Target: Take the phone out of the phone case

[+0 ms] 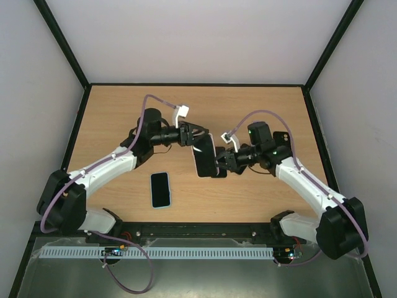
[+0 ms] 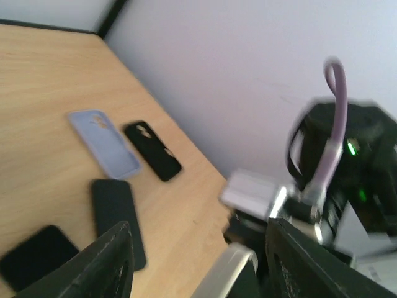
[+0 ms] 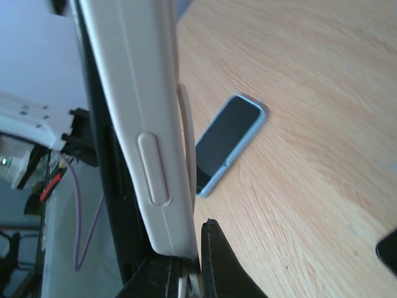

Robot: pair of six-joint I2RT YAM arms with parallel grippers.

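Note:
A black phone (image 1: 204, 156) with a pale case (image 3: 139, 118) around it hangs tilted above the middle of the table. At its lower end my right gripper (image 1: 221, 162) is shut on the case. In the right wrist view the black side of the phone shows along the case's wall; how deep it sits, I cannot tell. My left gripper stands open near the upper end, its fingers (image 2: 102, 267) wide apart. A pale case corner lies low between them in the blurred left wrist view, apparently clear of both fingers.
Another phone, in a light blue case (image 1: 160, 190), lies at the left front. In the left wrist view, two dark phones (image 2: 118, 217) (image 2: 42, 256), an empty bluish case (image 2: 107, 143) and a black case (image 2: 152, 149) lie on the table. The left rear tabletop is bare.

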